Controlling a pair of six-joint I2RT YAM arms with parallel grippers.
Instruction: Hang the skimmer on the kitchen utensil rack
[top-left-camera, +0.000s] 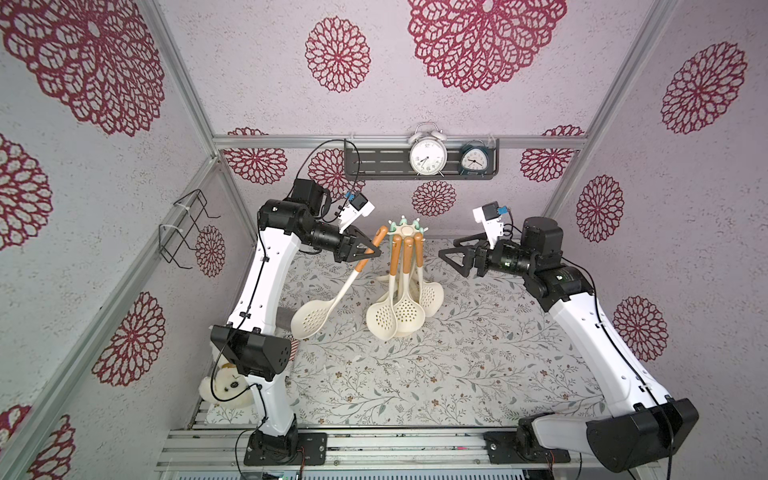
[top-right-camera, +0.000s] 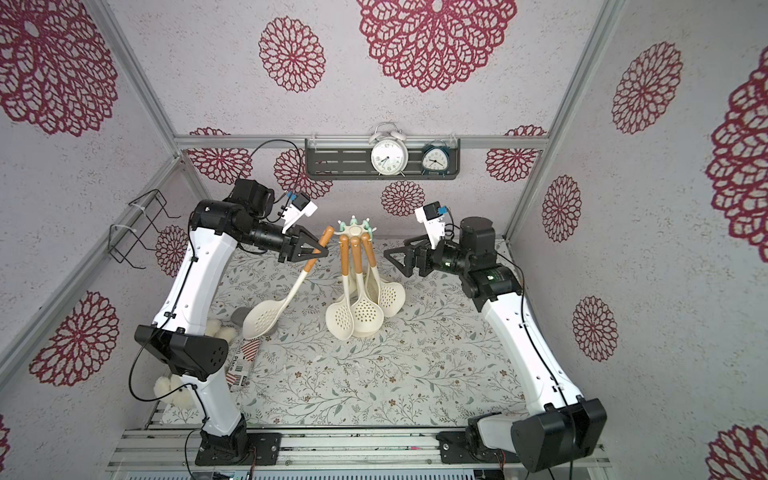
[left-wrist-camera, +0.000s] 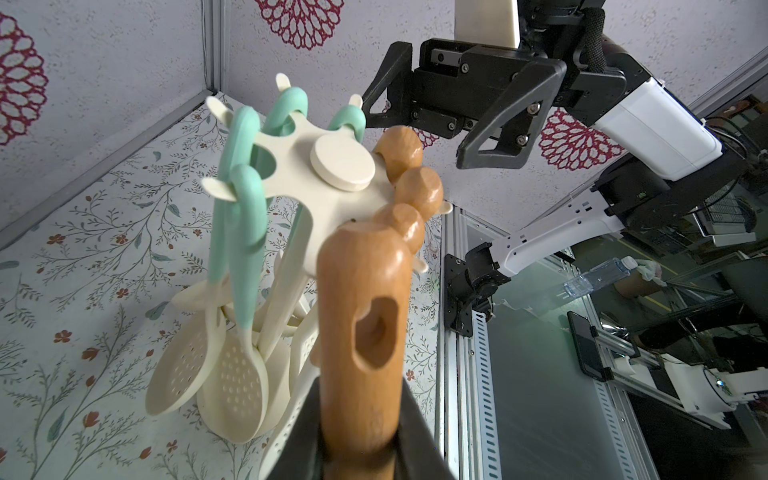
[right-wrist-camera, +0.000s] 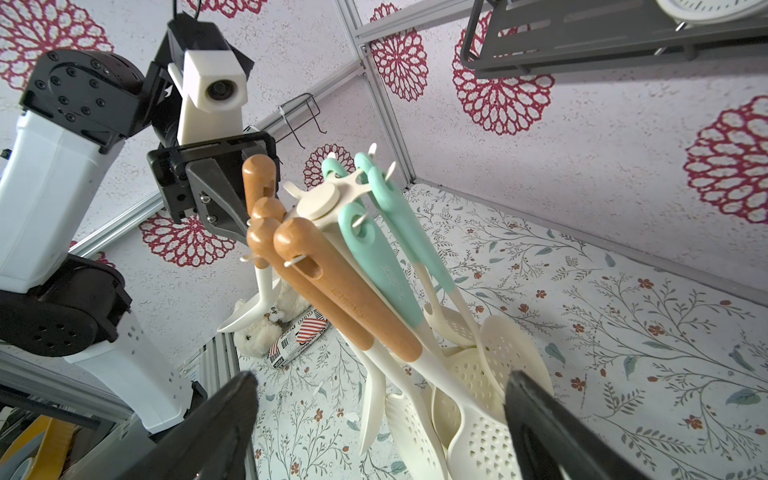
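In my left gripper (top-left-camera: 372, 250), shut on its orange-brown handle, tilts a cream skimmer (top-left-camera: 313, 317) with a perforated head hanging down and left, clear of the table. The handle's upper end and its hole face up large in the left wrist view, near the utensil rack (left-wrist-camera: 320, 172). That rack has a cream round top with several prongs; orange-handled (right-wrist-camera: 344, 296) and mint-handled utensils (right-wrist-camera: 380, 248) hang around it. The handle top is close to the rack's left side in both top views; contact cannot be told. My right gripper (top-left-camera: 448, 258) stands open and empty, to the right of the rack.
A dark wall shelf (top-left-camera: 380, 164) with a white clock (top-left-camera: 428, 156) and a teal clock (top-left-camera: 474, 159) is behind. Plush toys (top-right-camera: 180, 390) and a striped packet (top-right-camera: 242, 364) lie at the front left. The table's right side is clear.
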